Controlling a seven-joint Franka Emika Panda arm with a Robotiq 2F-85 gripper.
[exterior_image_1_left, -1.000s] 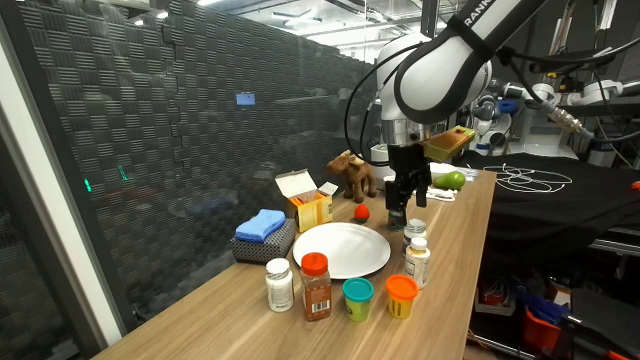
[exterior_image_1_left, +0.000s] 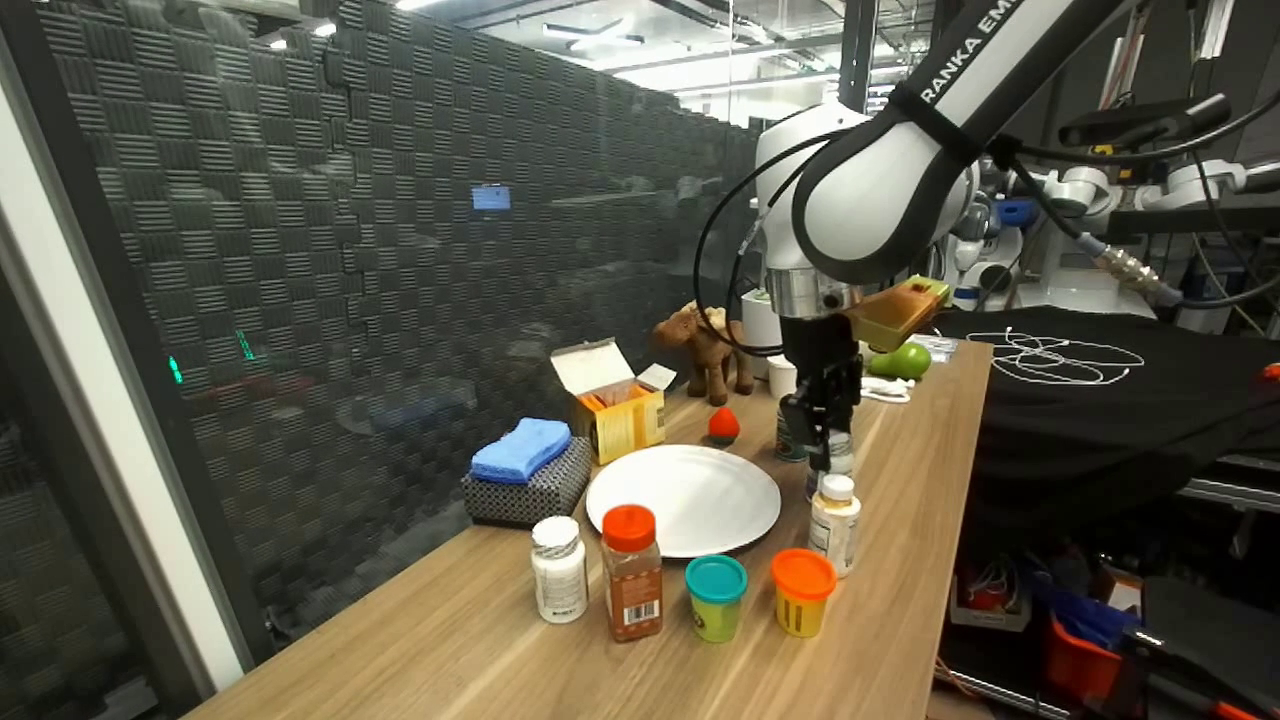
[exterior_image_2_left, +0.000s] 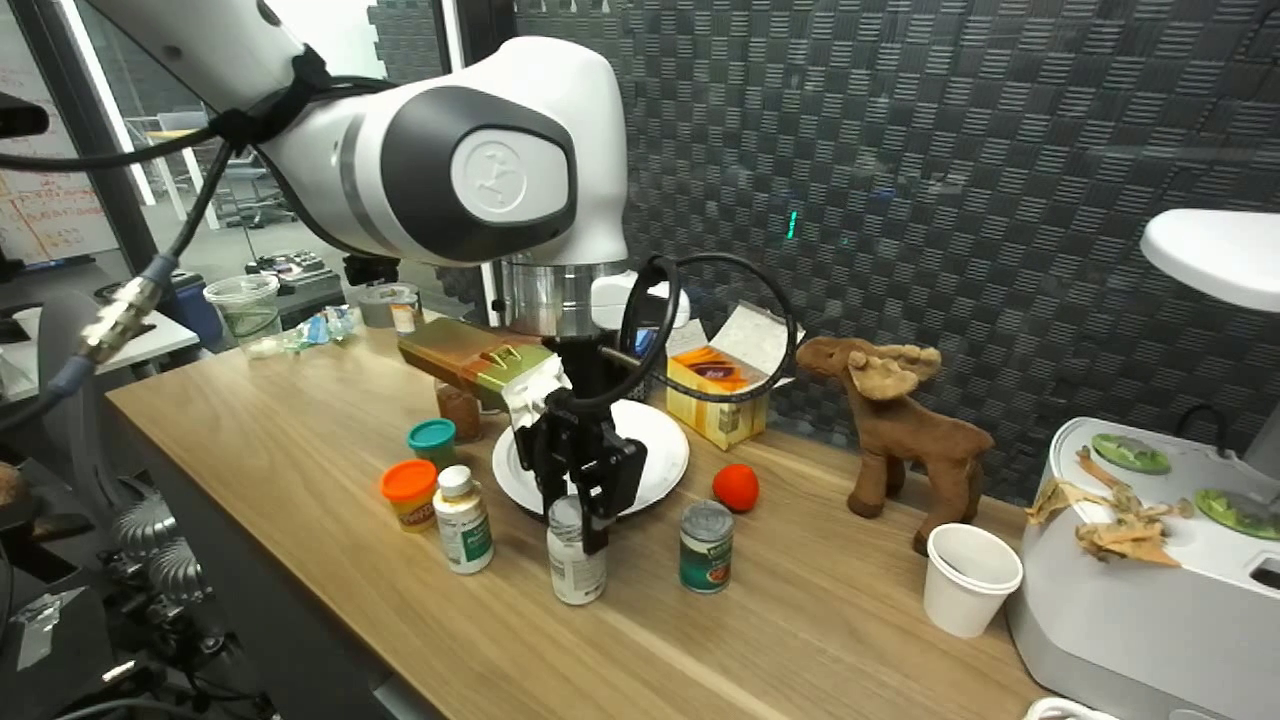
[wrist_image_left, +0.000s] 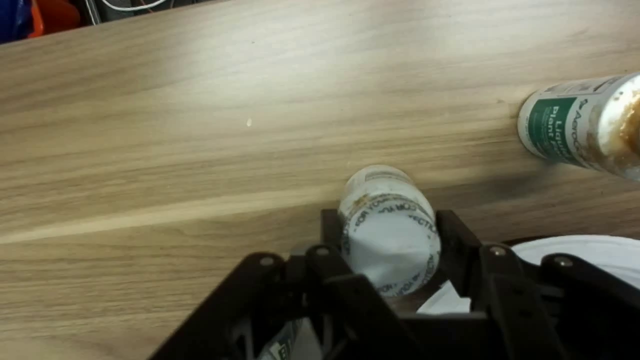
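Observation:
Between the fingers of my gripper is a white bottle (wrist_image_left: 393, 249) with a printed seal around its white top, seen from above in the wrist view. In exterior view 2 this bottle (exterior_image_2_left: 576, 574) stands upright on the table, and my gripper (exterior_image_2_left: 578, 510) points down over its upper part, shut on it. From exterior view 1 the gripper (exterior_image_1_left: 828, 438) covers much of the bottle. A second white bottle with a green label (exterior_image_2_left: 464, 528) stands close beside it, apart from the fingers.
A white plate (exterior_image_1_left: 684, 498) lies near the gripper. Around it stand a green can (exterior_image_2_left: 705, 554), an orange-lidded tub (exterior_image_1_left: 801, 588), a teal-lidded tub (exterior_image_1_left: 716, 596), a red-capped jar (exterior_image_1_left: 631, 576) and another white bottle (exterior_image_1_left: 559, 574). A red ball-like object (exterior_image_2_left: 735, 487) sits behind the can.
The arm has come down and toward the near side, from above and behind the bottle to around its top. The fingers, apart before, are now shut on it. The other objects look unmoved.

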